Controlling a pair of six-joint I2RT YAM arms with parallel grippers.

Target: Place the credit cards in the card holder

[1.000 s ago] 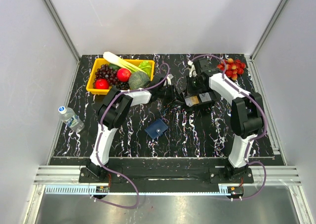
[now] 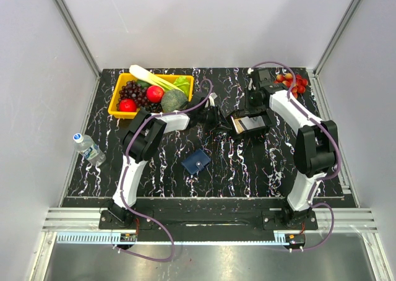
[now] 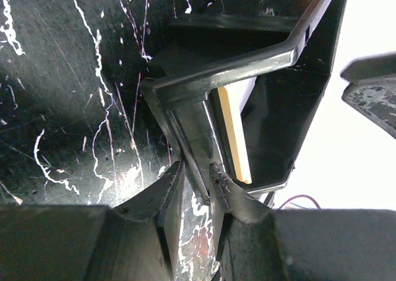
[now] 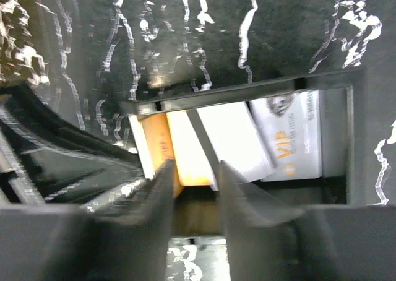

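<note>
A black box (image 2: 260,125) sits right of centre, holding several cards (image 4: 286,137), one marked VIP, some white and orange. My left gripper is shut on the box's rim at its left end. My right gripper is above the box, its fingers blurred and close together over the cards; whether they hold anything cannot be seen. A dark blue card holder (image 2: 196,161) with a round clasp lies on the table in front of the box.
A yellow basket of produce (image 2: 114,101) stands back left, a water bottle (image 2: 90,150) at left, red fruit (image 2: 301,83) back right. The dark table is clear around the holder.
My right arm has moved to the right over the box, uncovering more of the cards. The left arm and blue holder have stayed still.
</note>
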